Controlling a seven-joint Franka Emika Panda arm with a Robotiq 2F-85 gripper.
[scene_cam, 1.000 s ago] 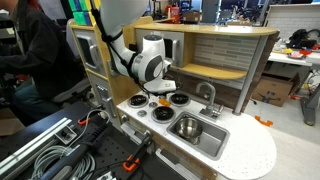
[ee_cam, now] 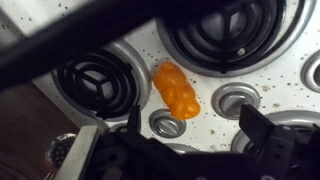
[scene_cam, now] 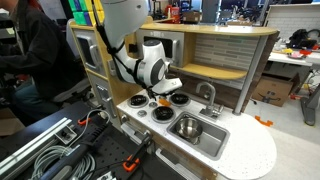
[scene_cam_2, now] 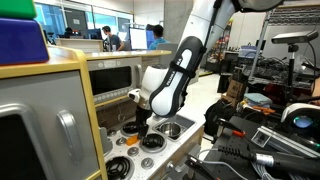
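Observation:
A soft-looking orange object lies on the white stove top between two dark coil burners in the wrist view. It also shows as a small orange patch in exterior view 1 and as an orange lump in exterior view 2. My gripper is open, its two dark fingers spread wide at the bottom of the wrist view. Nothing is between them, and the orange object appears just beyond the gap. In both exterior views the white arm reaches down over the stove, but the fingertips are too small to make out clearly.
Coil burners and round knobs surround the object. A sink with a metal bowl and a faucet lies to the right in exterior view 1. The shelf unit with a microwave stands behind the stove.
The white arm has tilted and come down a little over the stove. The orange object stays where it was.

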